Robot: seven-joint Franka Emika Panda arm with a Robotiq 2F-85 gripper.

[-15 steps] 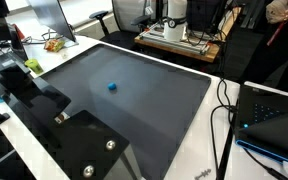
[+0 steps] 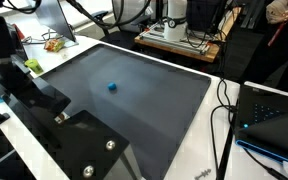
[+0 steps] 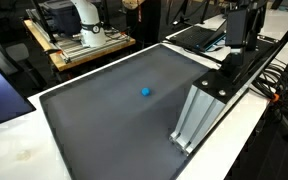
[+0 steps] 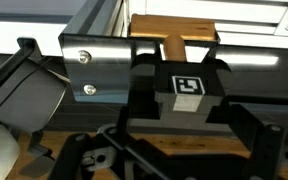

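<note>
A small blue object (image 2: 112,86) lies on the grey mat, toward its far left part in the first exterior view. The second exterior view shows the same blue object (image 3: 146,92) with bare mat around it. My gripper is open, its dark fingers at the left and right in the wrist view. Below it are metal parts and a black block with a white patterned patch (image 4: 187,86); whether that block touches the fingers is unclear. The blue object is absent from the wrist view.
Most of the grey mat (image 2: 159,105) is clear. Bulky black-and-silver hardware (image 3: 197,112) stands along the mat's side. A white device on a wooden stand (image 3: 92,35) sits behind, and a dark laptop-like slab (image 2: 269,120) with cables lies to the right.
A dark cable at the top left of the first exterior view now arcs farther right than a second ago. The blue object and the mat look unmoved.
</note>
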